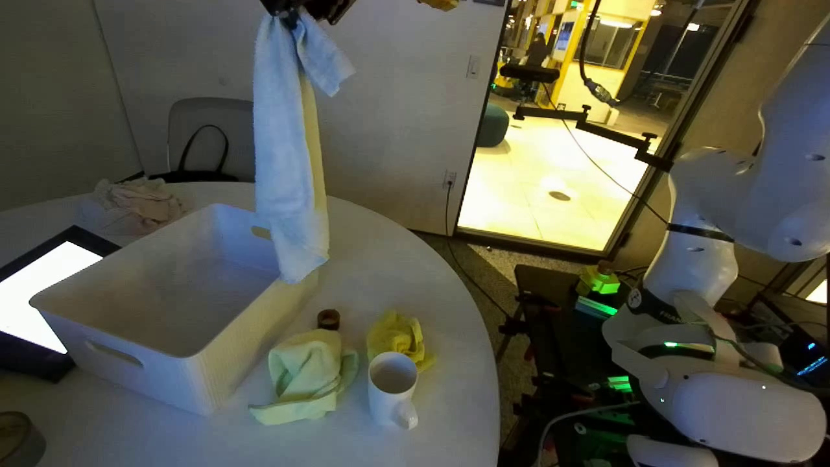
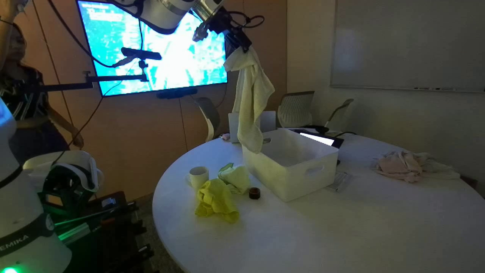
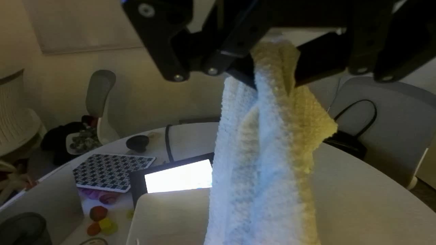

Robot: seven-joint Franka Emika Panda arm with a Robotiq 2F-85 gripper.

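A long pale towel (image 1: 288, 155) hangs from my gripper (image 2: 245, 49), which is shut on its upper end. In exterior view 1 the towel's lower end overlaps the near right rim of the white bin (image 1: 210, 366); whether it touches that rim I cannot tell. The inside of the bin looks empty in both exterior views. Close up in the wrist view, the towel (image 3: 265, 163) drops from between the dark fingers, with a loose corner sticking out to the right.
Beside the bin lie a pale green cloth (image 1: 307, 373), a yellow cloth (image 1: 397, 338), a white mug (image 1: 389, 389) and a small brown ring-shaped object (image 1: 329, 319). A lit tablet (image 1: 39, 292) and a pinkish cloth (image 2: 400, 166) are on the bin's other sides.
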